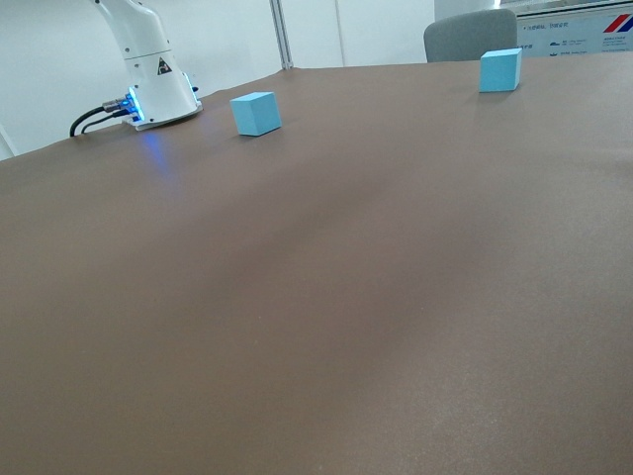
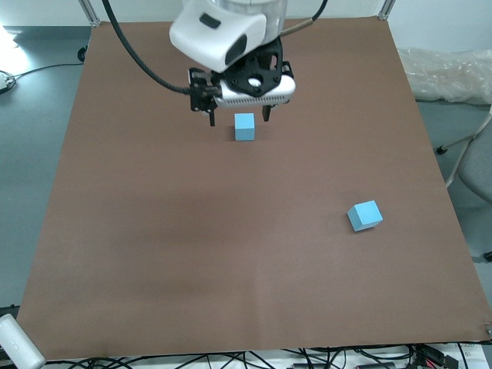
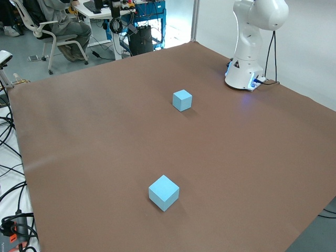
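Note:
My gripper [image 2: 239, 118] hangs over the upper part of the brown board, its two black fingers apart with nothing seen between them, high above the board and clear of a light blue cube [image 2: 244, 127] that rests on it. A second light blue cube [image 2: 364, 216] lies lower right in the left view. Both cubes [image 1: 255, 115] appear in the top view, and in the right view, the nearer cube [image 3: 164, 193] and the farther cube [image 3: 182, 100]. The gripper is out of sight in those two views.
The brown board [image 2: 192, 231] is otherwise clear. A white robot base [image 3: 244, 73] stands at its far edge in the right view. Cables [image 3: 16, 220] run along one edge, and a grey chair [image 2: 475, 161] stands beside the board.

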